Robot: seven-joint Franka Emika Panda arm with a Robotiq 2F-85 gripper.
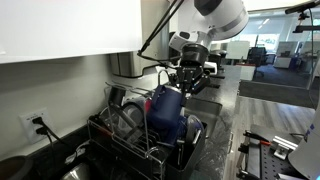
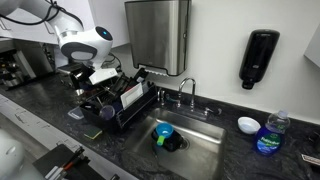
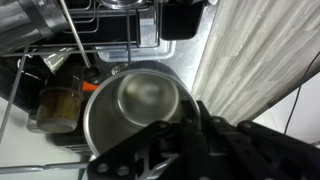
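Observation:
My gripper holds a tall blue cup [image 1: 166, 106] tilted above the dish rack, its upper end against my gripper [image 1: 187, 87] in exterior view 1. The wrist view looks into a round steel-grey vessel [image 3: 138, 100], apparently the same cup seen from its mouth. There my gripper reaches over the near right side of the rim and is shut on it. The exact contact is dark and partly hidden by the fingers. In exterior view 2 the arm covers much of the rack [image 2: 122, 113].
Plates [image 1: 131, 116] and other dishes crowd the rack around the cup. A brown-tinted glass [image 3: 58, 110] stands close to it. Right of the rack are a sink [image 2: 196, 150] with a blue cup [image 2: 164, 131], a faucet [image 2: 191, 92], a white bowl [image 2: 248, 125] and a soap bottle [image 2: 271, 133].

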